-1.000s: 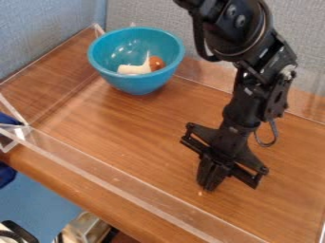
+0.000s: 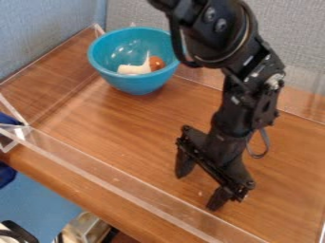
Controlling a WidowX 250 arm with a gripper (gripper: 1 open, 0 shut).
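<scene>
My black gripper (image 2: 200, 181) is low over the wooden table, right of centre, with its fingers open and fingers pointing down near the tabletop. I see nothing clearly held between the fingers. A teal bowl (image 2: 127, 76) sits at the back left, holding a white object (image 2: 132, 70) and a small orange-brown round item (image 2: 156, 63).
Clear plastic edging runs around the wooden tabletop (image 2: 102, 123). The middle and left of the table are otherwise bare. A blue object (image 2: 7, 121) is at the left edge, with blue floor and clutter beyond the near-left edge.
My gripper has shifted slightly left and its fingers now stand farther apart. The bowl and its contents have not moved.
</scene>
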